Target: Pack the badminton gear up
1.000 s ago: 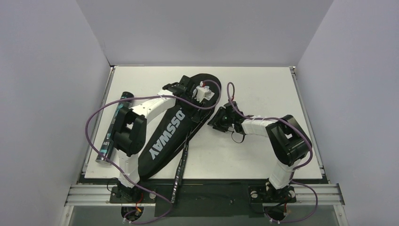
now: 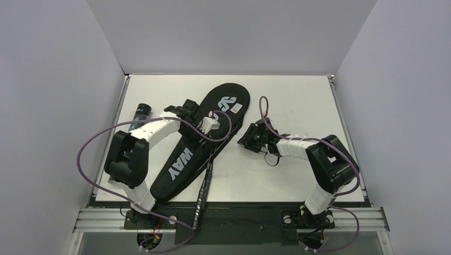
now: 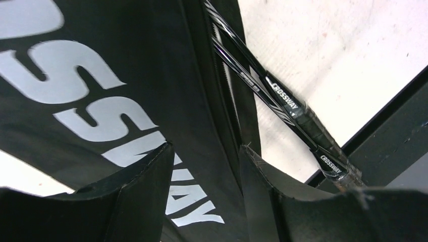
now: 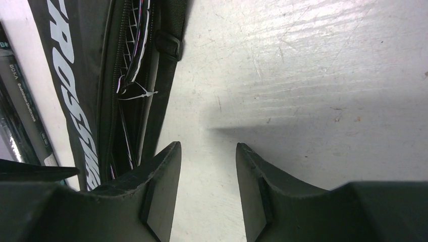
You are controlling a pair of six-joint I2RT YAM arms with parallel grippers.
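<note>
A black racket bag (image 2: 178,172) with white lettering lies diagonally across the table, its zip side open toward the right. Racket heads sit partly inside; strings (image 4: 132,35) show in the opening in the right wrist view. Two shafts come out of it to black handles (image 2: 203,191) reaching past the table's front edge. Above the bag's middle hovers my left gripper, open, nothing between its fingers; the bag's side lies below. Right of the bag, over bare table, my right gripper is also open and empty. A dark shuttlecock tube (image 2: 141,112) lies far left, partly behind my left arm.
A strap with a buckle (image 4: 168,45) runs along the bag's open side. Bare table (image 2: 298,109) stretches to the right and behind my right arm. Purple cables loop over both arms.
My left arm has moved left and toward the front along the bag, uncovering more of its far end. The right gripper shifted slightly right.
</note>
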